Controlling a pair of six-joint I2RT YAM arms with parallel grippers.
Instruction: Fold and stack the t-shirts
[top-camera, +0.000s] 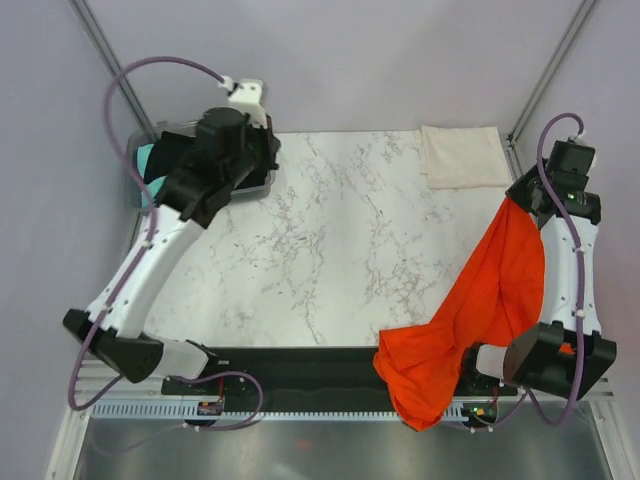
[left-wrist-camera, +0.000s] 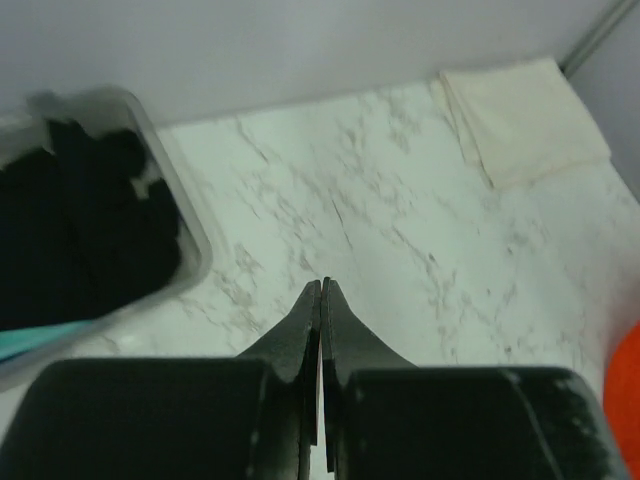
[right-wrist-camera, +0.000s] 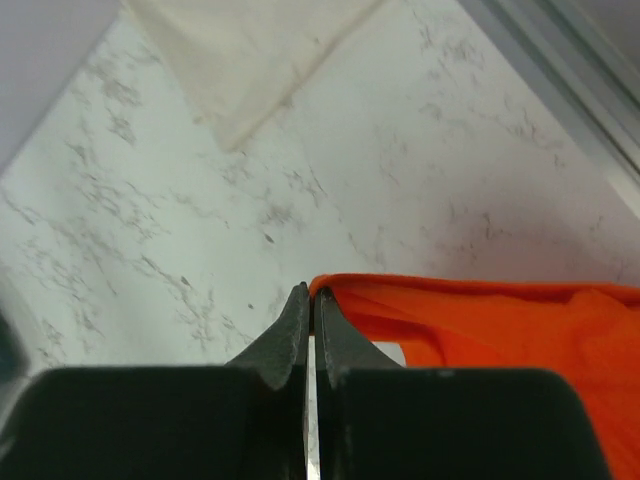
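Observation:
An orange t-shirt (top-camera: 500, 290) hangs from my right gripper (top-camera: 515, 195), draped down the right side of the table and over its front edge. In the right wrist view my right gripper is shut on a pinched corner of the orange cloth (right-wrist-camera: 520, 360). My left gripper (top-camera: 268, 150) is raised near the bin at the back left; in the left wrist view its fingertips (left-wrist-camera: 312, 290) are shut together with nothing visible between them.
A grey plastic bin (top-camera: 258, 190) holds dark and teal cloth. A folded cream cloth (top-camera: 465, 157) lies at the back right. The middle and left of the marble table (top-camera: 330, 260) are clear.

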